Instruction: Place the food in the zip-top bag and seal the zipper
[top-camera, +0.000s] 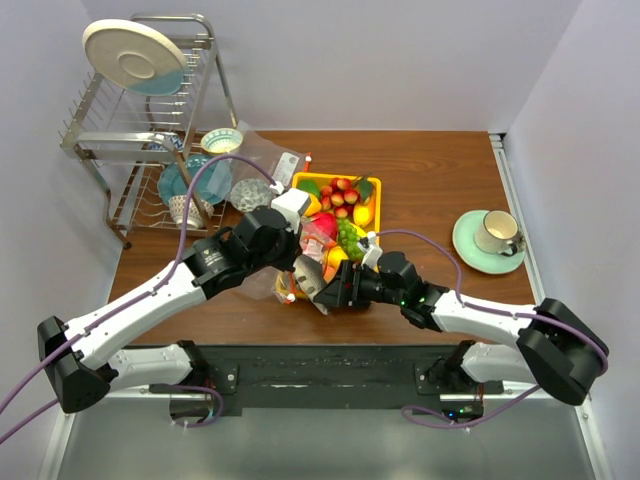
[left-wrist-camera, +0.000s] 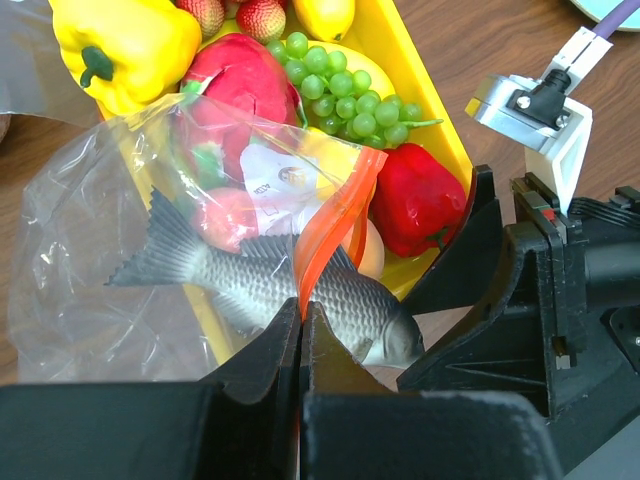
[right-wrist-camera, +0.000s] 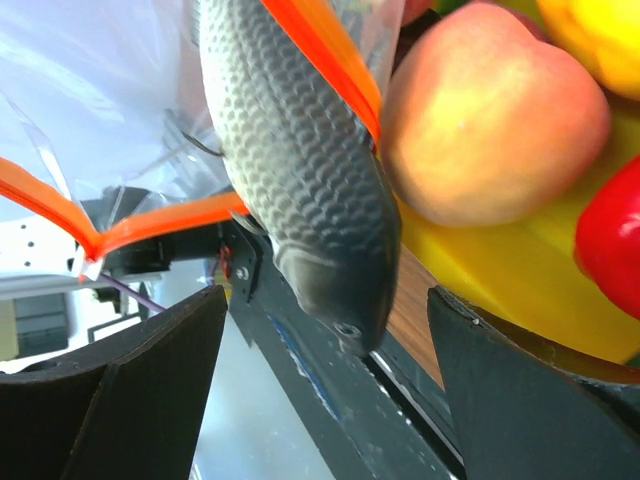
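A grey fish (left-wrist-camera: 350, 320) lies partly in a clear zip bag (left-wrist-camera: 80, 260) with orange zipper (left-wrist-camera: 340, 200), its head sticking out. My left gripper is shut on the bag's orange zipper edge, above the fish. My right gripper stands part open at the fish's head, which (right-wrist-camera: 335, 280) lies between and just beyond its fingertips in the right wrist view.
A yellow tray (left-wrist-camera: 428, 75) of fruit and vegetables, with peach (right-wrist-camera: 490, 130) and red pepper (left-wrist-camera: 415, 200), sits under and behind the bag. A dish rack is at back left, a mug (top-camera: 495, 233) on a saucer at right.
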